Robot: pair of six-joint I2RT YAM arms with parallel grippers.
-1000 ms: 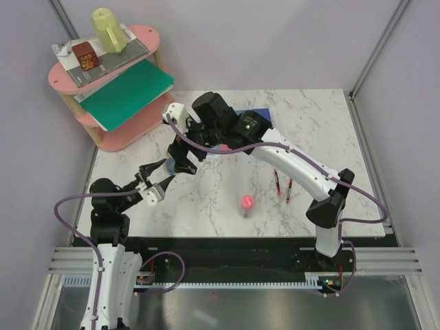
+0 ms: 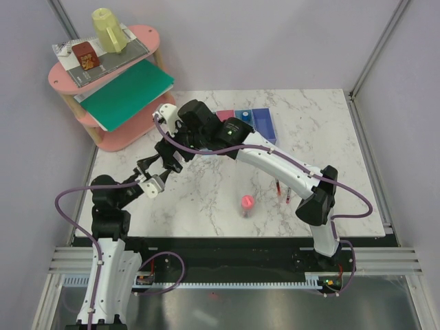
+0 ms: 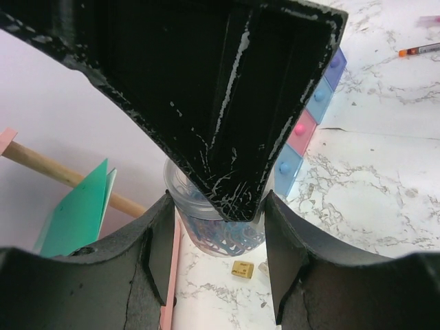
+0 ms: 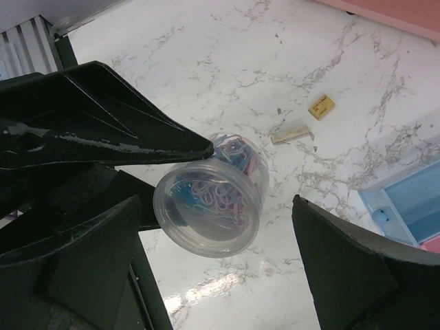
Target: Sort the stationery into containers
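Observation:
A clear round container (image 4: 206, 206) of coloured paper clips is held by my left gripper, which is shut on its sides. In the right wrist view, its wide round end faces the camera. My right gripper is open, with its fingers standing apart on either side of that end, a gap showing on the right. From above, the arms meet at the table's left and mostly hide the container. A row of blue and pink compartments (image 2: 262, 122) stands at the back. A yellow block (image 4: 321, 106) and a pale block (image 4: 291, 134) lie on the table.
A pink shelf (image 2: 146, 33) at the back left carries a yellow mug (image 2: 109, 30), a brown box (image 2: 86, 56) and a green folder (image 2: 127, 96). Two pens, one red (image 2: 278, 187), and a pink-topped item (image 2: 247, 202) lie right of centre. The table's front middle is clear except for the pink-topped item.
My right gripper has moved left and closer over the container, which showed more from above a second ago. The left arm has shifted very little.

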